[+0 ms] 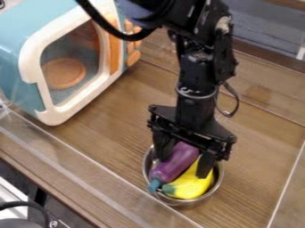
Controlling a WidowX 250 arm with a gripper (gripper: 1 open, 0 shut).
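Note:
My gripper [184,148] is lowered over a steel bowl [181,199], its fingers open on either side of a purple eggplant [173,166] lying in it. A yellow banana [192,185] lies beside the eggplant on the right. The upper parts of both are partly hidden by the gripper.
A toy microwave [50,55] with a closed door and an orange plate inside stands at the upper left. The wooden counter [251,142] is clear to the right. A dark object and cable lie at the lower left edge.

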